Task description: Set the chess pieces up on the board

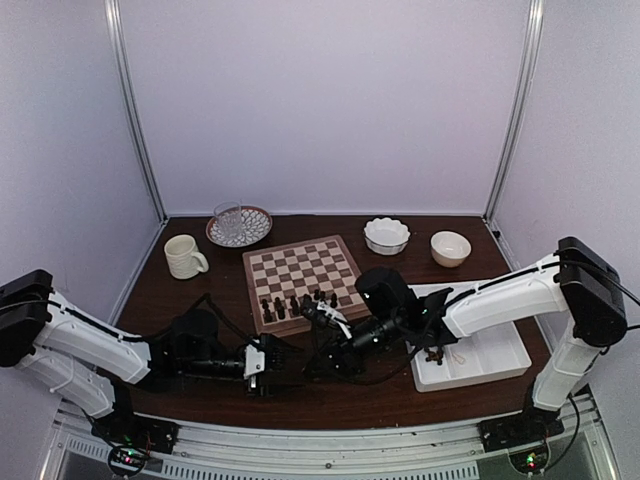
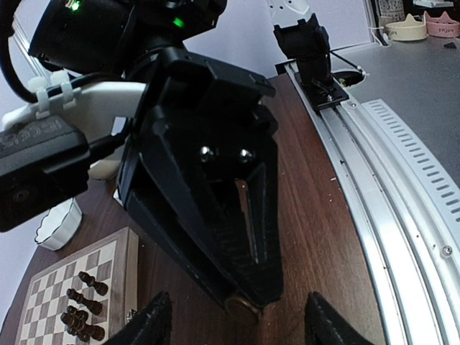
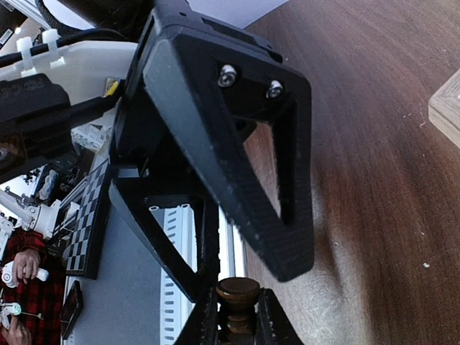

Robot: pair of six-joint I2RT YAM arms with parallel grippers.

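The chessboard (image 1: 300, 265) carries a group of dark pieces (image 2: 93, 284) along its near side. My two grippers meet in front of it. My right gripper (image 1: 315, 360) has a dark brown chess piece (image 3: 237, 302) between its fingertips in the right wrist view; in the left wrist view its round end (image 2: 243, 307) pokes from those fingers. My left gripper (image 1: 278, 365) stands just beside it, its fingertips apart at the bottom of the left wrist view, below that piece, with nothing clearly between them.
A white tray (image 1: 470, 370) with loose pieces is at the right. A mug (image 1: 185, 258), a plate (image 1: 255, 228) with a glass and two bowls (image 1: 450, 250) stand behind. The table's front edge (image 1: 330, 425) is close below the grippers.
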